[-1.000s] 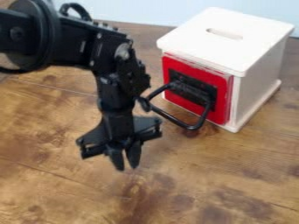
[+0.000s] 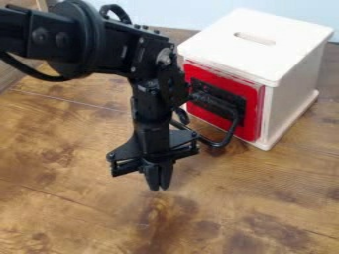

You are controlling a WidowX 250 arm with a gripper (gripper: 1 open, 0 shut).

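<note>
The black gripper (image 2: 158,179) hangs over the wooden floor in the centre of the view, pointing down, its fingers close together; whether anything is between them is not visible. To its right and behind stands a white box (image 2: 269,52) with a slot on top and a red front panel (image 2: 249,129). A black handle (image 2: 228,134) sticks out from that panel, partly hidden behind the arm.
The wooden floor (image 2: 73,169) is clear to the left and in front of the gripper. A pale wall (image 2: 185,8) runs along the back.
Compared with a second ago, the gripper sits a little higher in the view and slightly to the right, with the arm covering more of the handle. The box has not moved.
</note>
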